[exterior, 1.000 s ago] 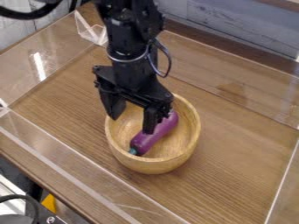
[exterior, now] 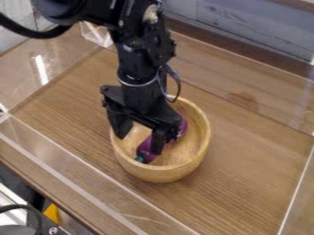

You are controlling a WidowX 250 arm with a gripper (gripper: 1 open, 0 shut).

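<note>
A tan bowl (exterior: 189, 163) sits on the wooden table, holding a purple elongated object (exterior: 147, 150) with a teal end. The black gripper (exterior: 147, 122) hangs from above over the bowl, its fingers spread open, the right one in front of the middle of the purple object, which it partly hides. Whether the fingertips touch it I cannot tell.
The wooden table is clear to the right and left of the bowl. A pale wall (exterior: 245, 27) runs along the back. Cables and a small yellow item (exterior: 50, 211) lie off the table's lower left edge.
The gripper has moved slightly down over the purple object, hiding more of it. The bowl is in the same place.
</note>
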